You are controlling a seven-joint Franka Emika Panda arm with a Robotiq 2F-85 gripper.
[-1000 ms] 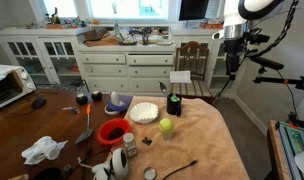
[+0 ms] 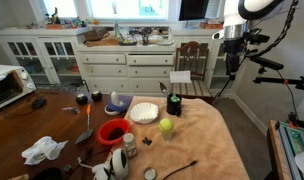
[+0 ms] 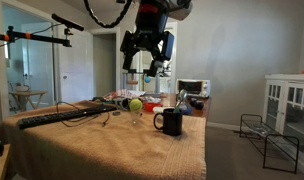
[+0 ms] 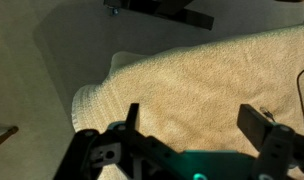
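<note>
My gripper is open, and only bare tan cloth point(image 4: 182, 85) shows between its fingers in the wrist view. In exterior view 1 the gripper point(image 2: 231, 63) is raised at the upper right, beyond the cloth's right edge. A black mug point(image 2: 174, 104) stands near the back of the cloth with something green in or behind it. In front of it a yellow-green ball point(image 2: 166, 126) sits on top of a clear glass. Exterior view 2 shows the mug point(image 3: 169, 122) upright near the cloth's edge, well below the gripper point(image 3: 145, 58).
A white bowl point(image 2: 144, 112), a red bowl point(image 2: 114, 131) and a jar point(image 2: 130, 144) stand left of the ball. A black keyboard point(image 3: 60, 116) lies along the table in exterior view 2. The cloth's right half is mostly clear, apart from a thin dark cable point(image 2: 180, 170).
</note>
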